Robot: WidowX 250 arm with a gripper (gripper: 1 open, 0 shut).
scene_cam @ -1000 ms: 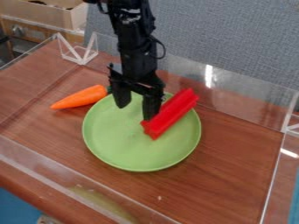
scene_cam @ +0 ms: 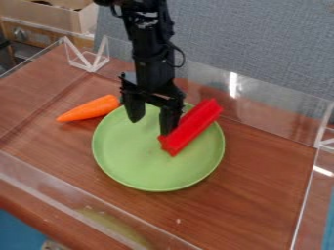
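Observation:
My black gripper (scene_cam: 151, 111) hangs open over a green plate (scene_cam: 144, 161), its two fingers spread, with nothing seen between them. A red bar-shaped object (scene_cam: 192, 127) lies slanted on the right part of the plate, close beside the gripper's right finger; whether they touch I cannot tell. An orange carrot (scene_cam: 86, 108) rests on the wooden table just left of the plate, pointing down to the left.
The wooden table (scene_cam: 255, 195) is bare to the right and front, bounded by clear low walls (scene_cam: 271, 115) with white corner brackets. A cardboard box (scene_cam: 47, 14) stands outside at the back left.

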